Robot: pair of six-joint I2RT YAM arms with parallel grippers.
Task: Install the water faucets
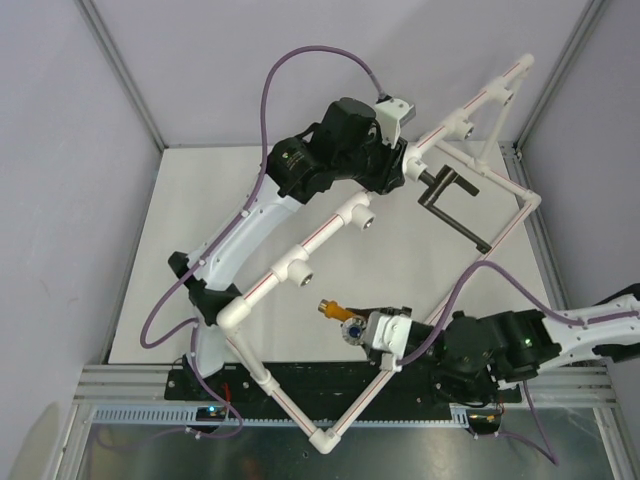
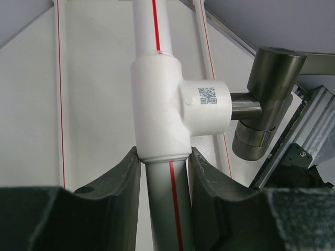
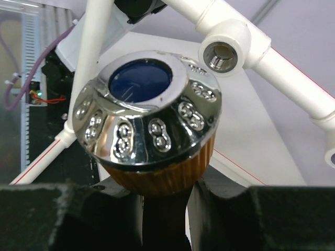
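My left gripper (image 1: 390, 165) is at the upper white pipe; in the left wrist view its fingers sit around the pipe just below a tee (image 2: 159, 104) with a dark fitting (image 2: 272, 83) in its side outlet. My right gripper (image 1: 370, 335) is shut on a faucet (image 1: 338, 312) with an orange body and chrome cap (image 3: 146, 115), held below the left pipe run. In the right wrist view an empty threaded socket (image 3: 222, 55) of a tee lies beyond the faucet.
The white pipe frame (image 1: 322, 232) carries several side tees over the white board (image 1: 220, 170). Metal rails (image 1: 130, 90) edge the area. Purple hoses arch over both arms.
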